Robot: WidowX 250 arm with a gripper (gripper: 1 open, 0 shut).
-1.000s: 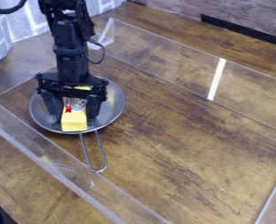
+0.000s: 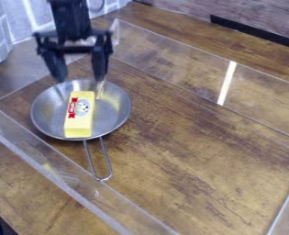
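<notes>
A yellow box (image 2: pixel 79 119) with a red and white label lies in a round steel pan (image 2: pixel 114 119), whose wire handle points toward the front. Above the pan is my dark gripper (image 2: pixel 73 57), blurred, its fingers spread open and apart from the box, with nothing seen between them.
Clear plastic walls run along the left side and diagonally across the back right of the wooden table (image 2: pixel 202 165). The middle and right of the table are bare. A pale crumpled sheet is at the top left.
My gripper has risen up and away from the box and pan, uncovering the box. The box remains in the pan.
</notes>
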